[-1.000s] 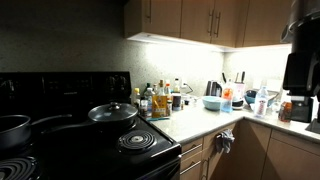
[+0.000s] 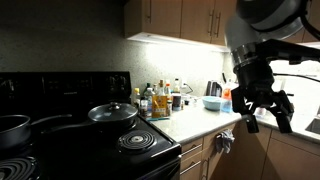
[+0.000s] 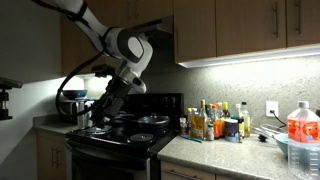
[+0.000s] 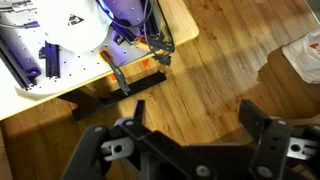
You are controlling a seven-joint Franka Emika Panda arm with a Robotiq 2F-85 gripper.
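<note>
My gripper [image 2: 268, 125] hangs pointing down at the right of exterior view 1, in front of the lower cabinets. Its two fingers stand apart with nothing between them. Below it in the wrist view lies bare wooden floor [image 4: 195, 85], seen through the open gap. Exterior view 2 has the arm [image 3: 125, 50] bent over in front of the stove, its gripper dark and hard to make out. On the stove [image 2: 95, 148] sit a lidded pan [image 2: 113, 112] and, at the left, a dark pan [image 2: 12, 130].
Several bottles [image 2: 160, 102] crowd the counter [image 2: 200, 122] beside the stove, near a blue bowl [image 2: 212, 103]. A towel [image 2: 224, 141] hangs from the cabinet front. In the wrist view, a board [image 4: 178, 25] carries cables and tools; a white plastic bag [image 4: 305, 55] lies at right.
In exterior view 1 the arm has come in from the right edge and moved left. My gripper, partly out of view a second ago, now shows whole. The pans and bottles have not moved.
</note>
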